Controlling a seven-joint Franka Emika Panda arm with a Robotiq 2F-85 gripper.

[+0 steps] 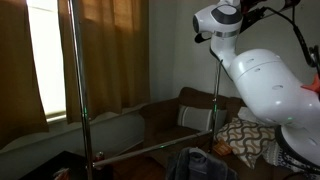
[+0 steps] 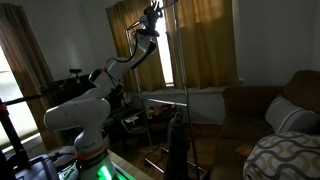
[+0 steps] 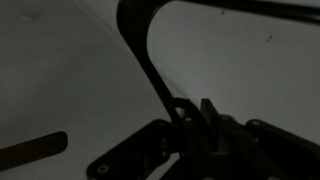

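Observation:
My gripper is shut on a dark, thin curved bar [image 3: 150, 68], which looks like part of a clothes hanger. From the fingers it runs up and left, bends, then leaves the wrist view at the top right. In exterior view 2 the arm reaches high, with its end near the top edge beside a metal pole; the hold is too small to make out there. Exterior view 1 cuts the gripper off above the frame. A dark garment [image 1: 198, 165] shows low near the rack, also in exterior view 2 as a dark hanging shape [image 2: 178, 145].
Metal rack poles [image 1: 80, 80] stand upright, with a low crossbar [image 1: 150, 151] between them. Behind is a brown sofa [image 1: 185, 118] with patterned pillows [image 1: 243, 135]. Brown curtains [image 1: 110, 60] flank a window. A pale, bare surface, apparently ceiling, fills most of the wrist view.

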